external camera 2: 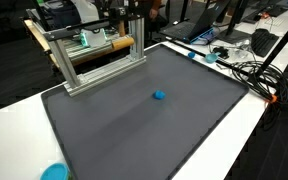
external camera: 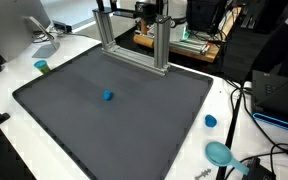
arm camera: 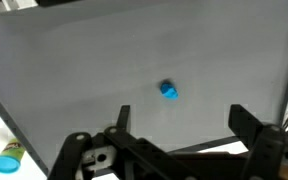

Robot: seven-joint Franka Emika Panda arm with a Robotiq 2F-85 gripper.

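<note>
A small blue object (external camera: 108, 95) lies on the dark grey mat (external camera: 104, 135), towards its far-left part in exterior view 1. In exterior view 2 the same blue object (external camera 2: 159, 95) sits right of the mat's middle. Seen from above in the wrist view, the blue object (arm camera: 168, 90) appears beyond and between the fingers of my gripper. The fingers are wide apart with nothing between them. How high the gripper hangs is hard to tell. The gripper's fingertips cannot be made out in the exterior views.
A green roll-like item with a blue top (arm camera: 6, 158) stands beside the mat. A teal bowl (external camera: 224, 154) and a round blue piece (external camera: 210, 121) lie off the opposite side. A metal rack (external camera 2: 106, 72) rises at one mat edge. Cables lie nearby; most of the mat is bare.
</note>
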